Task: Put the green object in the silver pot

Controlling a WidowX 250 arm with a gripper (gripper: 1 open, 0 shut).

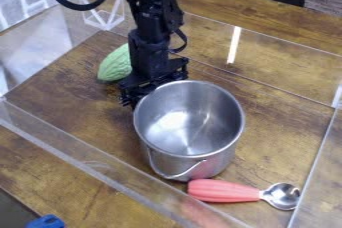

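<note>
The silver pot (190, 122) stands upright on the wooden table, its mouth up and nothing visible inside it. Behind its far left rim is my black gripper (155, 84), low down and very close to the pot; whether they touch is hard to tell. Its fingers look spread apart, with nothing visible held, though the pot partly hides the tips. Left of the gripper and behind the pot lies the green object (115, 66), rounded and striped pale, partly covered by the arm.
A spoon with a pink handle (223, 191) lies in front of the pot, close to its base. Clear walls (80, 157) border the table at left and front. Bare wood (283, 77) stretches to the right and back right.
</note>
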